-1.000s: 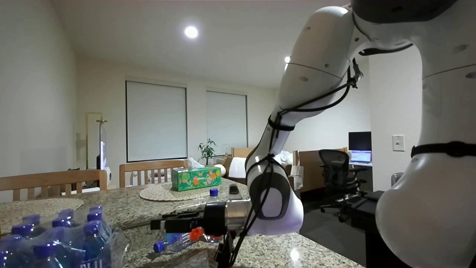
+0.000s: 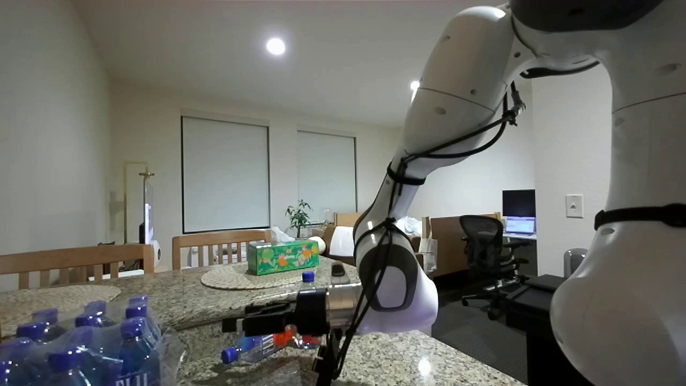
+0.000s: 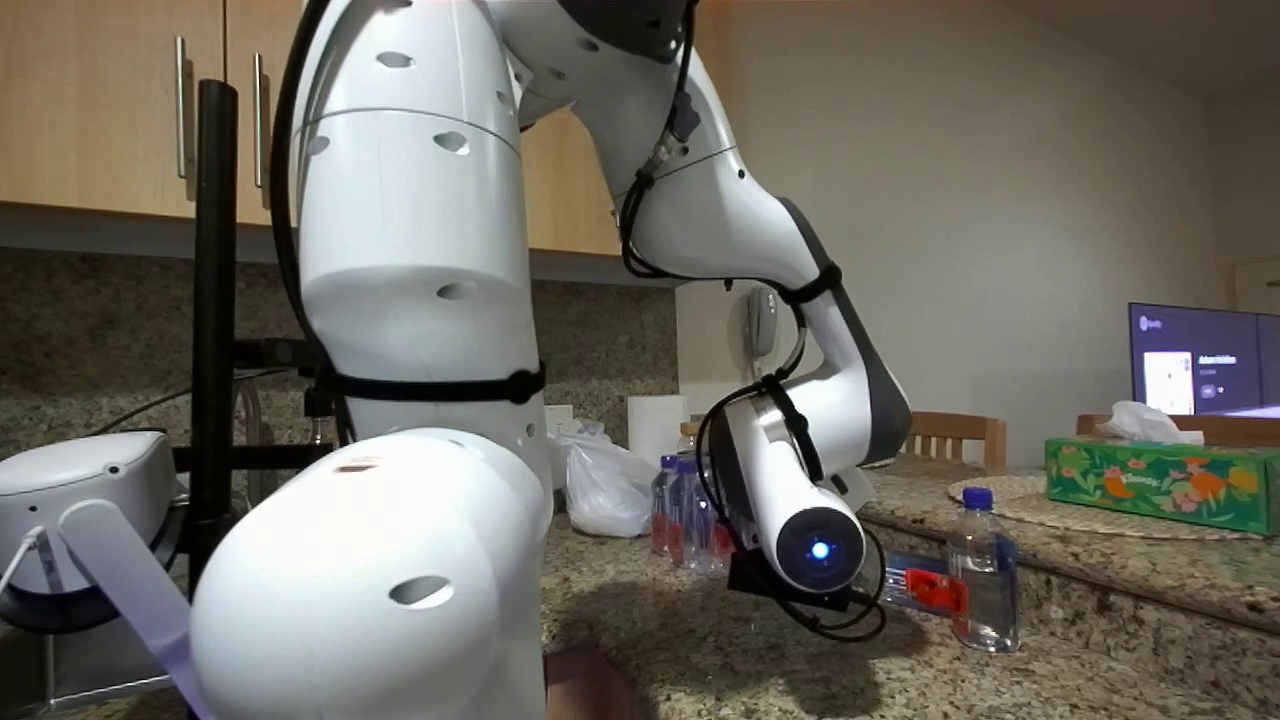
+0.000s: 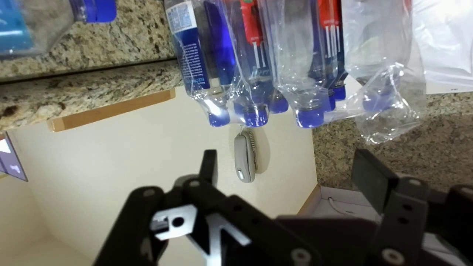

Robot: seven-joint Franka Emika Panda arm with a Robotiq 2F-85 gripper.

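Note:
My gripper stands open, its two fingers wide apart with nothing between them in the wrist view. In exterior view 1 the gripper (image 2: 235,324) points left, level above the granite counter. Below and behind it, a water bottle (image 2: 258,347) with a blue cap lies on its side. An upright bottle (image 3: 988,582) stands by the raised ledge, beside the lying one (image 3: 918,586). Ahead of the fingers, several blue-capped bottles (image 4: 195,53) sit in clear plastic wrap. That wrapped pack (image 2: 96,347) is at the lower left of exterior view 1.
A green tissue box (image 2: 283,256) rests on a woven mat (image 2: 222,277) on the raised ledge. Behind the bottles are a white plastic bag (image 3: 608,486) and a paper roll (image 3: 656,426). The front right part of the counter (image 3: 744,672) is bare in exterior view 1.
The gripper has shifted slightly to the right in exterior view 1. The arm's upper links have turned a little; the bottles and tissue box have stayed in place.

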